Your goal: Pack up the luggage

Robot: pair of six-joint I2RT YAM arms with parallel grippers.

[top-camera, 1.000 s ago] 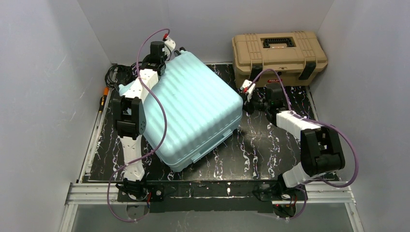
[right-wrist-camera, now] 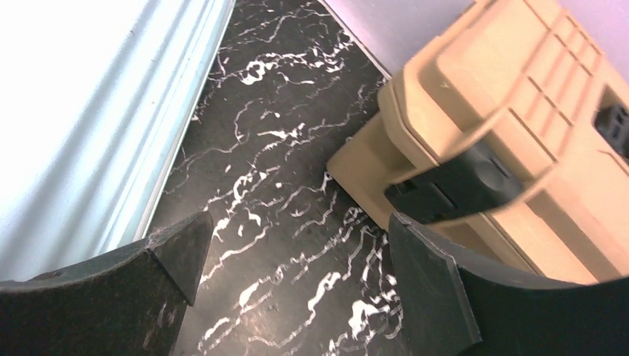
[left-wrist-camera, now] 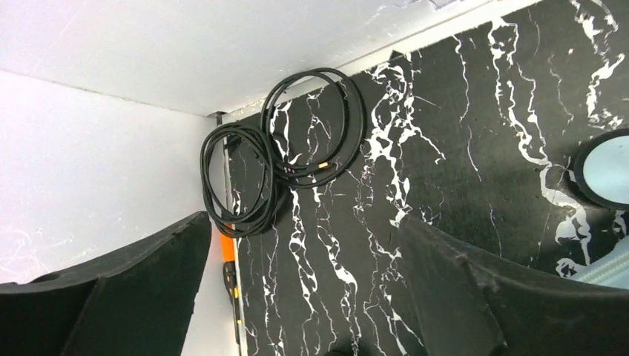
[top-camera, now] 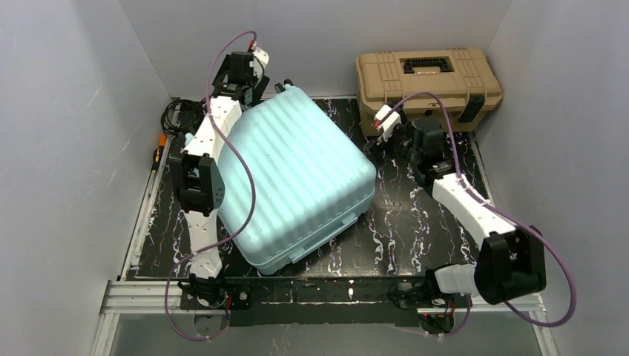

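Note:
A closed mint ribbed suitcase (top-camera: pixel 297 170) lies tilted across the floor's centre and left; its side fills the left of the right wrist view (right-wrist-camera: pixel 89 104). My left gripper (top-camera: pixel 256 78) is over the suitcase's far-left edge; in the left wrist view it (left-wrist-camera: pixel 300 252) stands open above dark marble floor, nothing between its fingers. My right gripper (top-camera: pixel 382 144) is just off the suitcase's right corner; in the right wrist view it (right-wrist-camera: pixel 291 248) is open, with only floor showing between its fingers.
A tan hard case (top-camera: pixel 438 89) stands at the back right (right-wrist-camera: pixel 489 89). Coiled black cables (left-wrist-camera: pixel 271 159) and an orange-handled tool (left-wrist-camera: pixel 226 248) lie along the left. Grey walls enclose the space. Bare floor (top-camera: pixel 400 230) shows at right front.
My left gripper has risen slightly or shifted toward the back. The suitcase has shifted a little toward the front. My right arm has moved slightly right, away from its corner.

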